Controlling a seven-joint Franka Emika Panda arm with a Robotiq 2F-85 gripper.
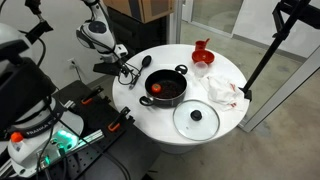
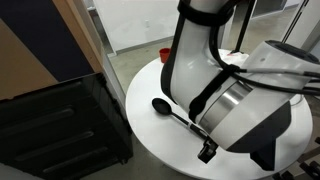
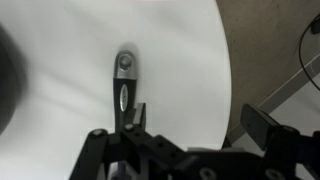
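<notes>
A black ladle or spoon (image 1: 147, 61) lies on the white round table, its bowl pointing away from the arm. In exterior view 2 its dark bowl (image 2: 161, 106) shows, while the handle's end is by the gripper. My gripper is open over the table's edge side, with empty space between its fingers. The handle (image 3: 124, 88) shows beside and partly behind the left finger, not between the two. A black pot (image 1: 168, 88) holding a red-orange object (image 1: 184, 90) stands to the right of the ladle in exterior view 1.
A glass lid (image 1: 196, 121) with a black knob lies on the near right of the table. Red ware (image 1: 201, 52) stands at the back, and a white cloth (image 1: 216, 87) is spread at the right. The pot's dark side (image 3: 8, 80) borders the wrist view.
</notes>
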